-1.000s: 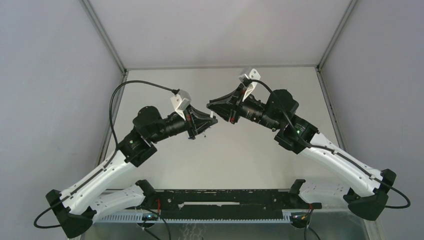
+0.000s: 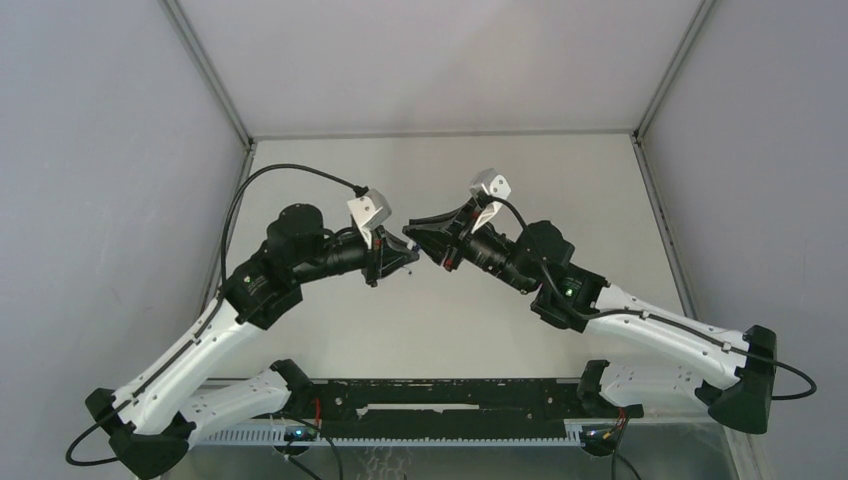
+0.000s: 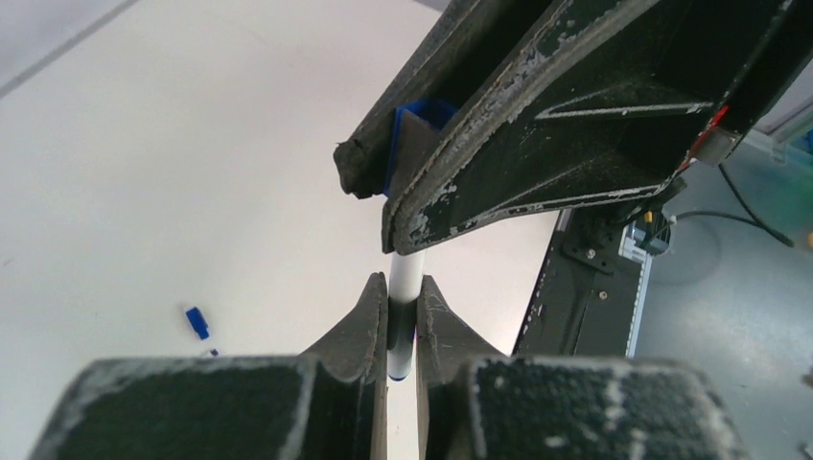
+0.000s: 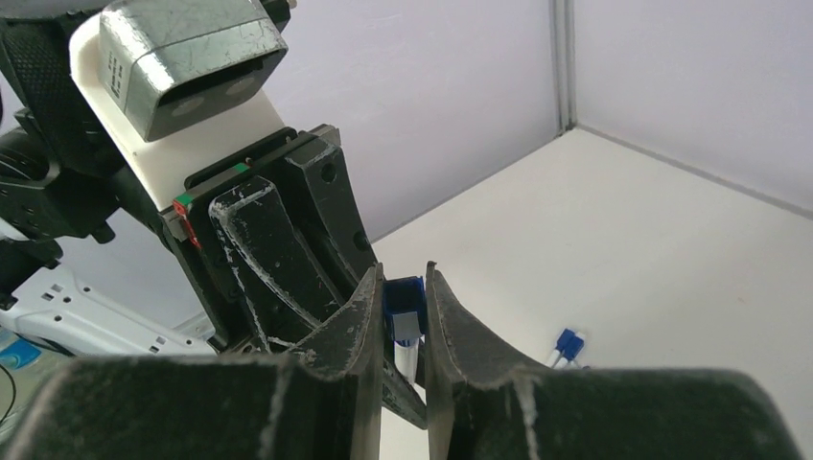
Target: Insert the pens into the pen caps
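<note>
My right gripper [image 2: 410, 230] is shut on a blue pen cap [image 4: 405, 295], held upright between its fingertips. Directly under the cap, a white pen [image 3: 406, 276] hangs nearly upright. Its upper end is hidden behind the right fingers, so how deep it sits in the cap cannot be seen. My left gripper has its fingertips on both sides of the pen's lower part, close against it. Whether those fingers press on the pen or stand slightly loose is unclear. In the top view the two grippers nearly touch, the right one higher up the image.
A small blue piece [image 3: 197, 323] lies on the white table [image 3: 144, 230]. In the right wrist view, white pens with blue ends [image 4: 568, 342] rest on it. The table is otherwise clear, with the black front bar [image 2: 440, 396] along the near edge.
Both grippers have shifted left and somewhat down in the top view, the right one closing in on the left. The white pen piece that showed between them is now mostly covered.
</note>
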